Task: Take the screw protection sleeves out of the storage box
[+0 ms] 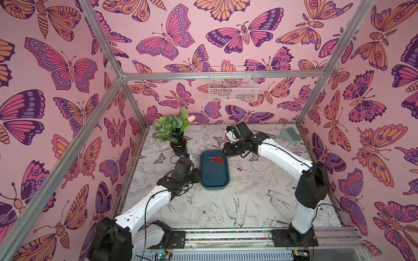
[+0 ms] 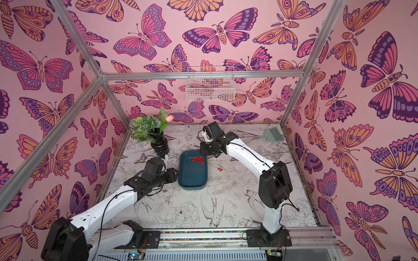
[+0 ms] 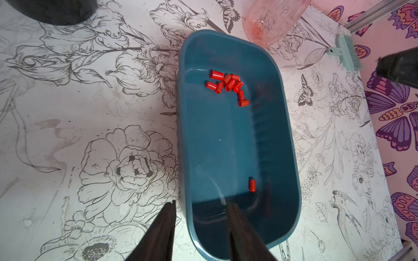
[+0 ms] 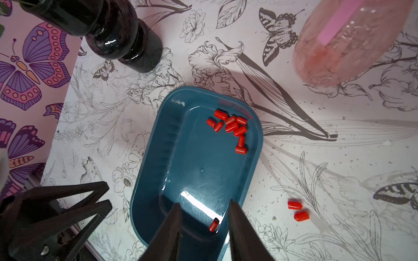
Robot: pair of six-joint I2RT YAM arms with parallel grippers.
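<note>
Red screw sleeves (image 4: 230,126) lie clustered at the far end of the blue storage box (image 4: 145,174). A single red sleeve (image 3: 252,185) rests near the box's front end. Two more sleeves (image 4: 294,204) lie on the table just right of the box. My left gripper is open beside the box's left wall, empty between its fingers. Above the box, toward its right side, is my right gripper, its fingers parted with nothing between them; the clustered sleeves are beyond its tips.
A black vase with a plant (image 1: 177,143) stands behind and left of the box. A pinkish transparent bottle (image 4: 344,52) is behind it on the right. A grey-green brush (image 1: 289,134) lies at the back right. The table's front is clear.
</note>
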